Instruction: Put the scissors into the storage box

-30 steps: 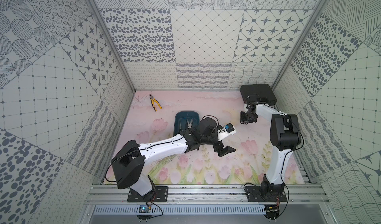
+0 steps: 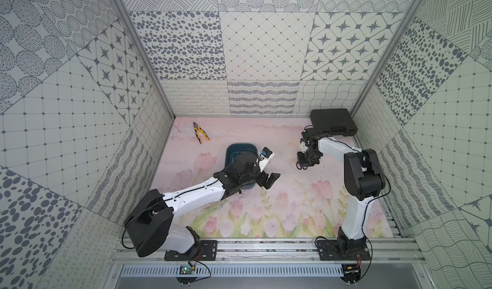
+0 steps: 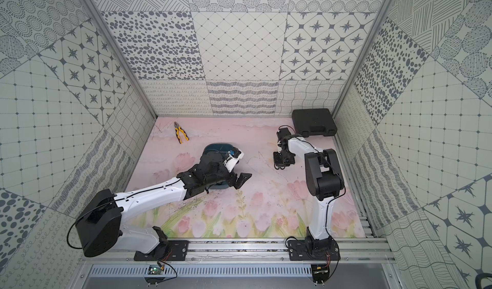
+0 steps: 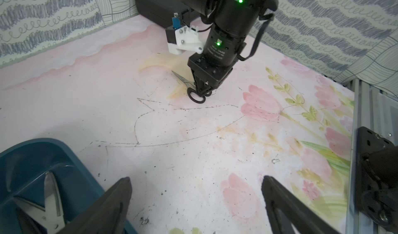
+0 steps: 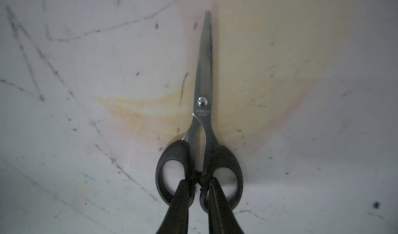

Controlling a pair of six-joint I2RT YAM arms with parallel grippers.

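Black-handled steel scissors [image 5: 203, 84] lie on the table; in the right wrist view my right gripper is down at their two finger loops, its fingertips part open and close together over the inner handles, and I cannot tell whether it grips them. My left gripper stands open with nothing between its fingers, beside and over the dark teal storage box [image 4: 62, 153], which holds a tool with pale metal parts [image 4: 53, 196]; in both top views the arm hides much of the box.
Yellow-handled pliers [image 2: 201, 132] lie at the back left. A black case [image 2: 332, 120] sits at the back right, behind my right arm. The floral table is clear between the box and the scissors and along the front.
My left gripper has moved left and toward the back in the top left view, over the box. My right gripper has shifted left and slightly toward the front, with the scissors' loops shifting likewise.
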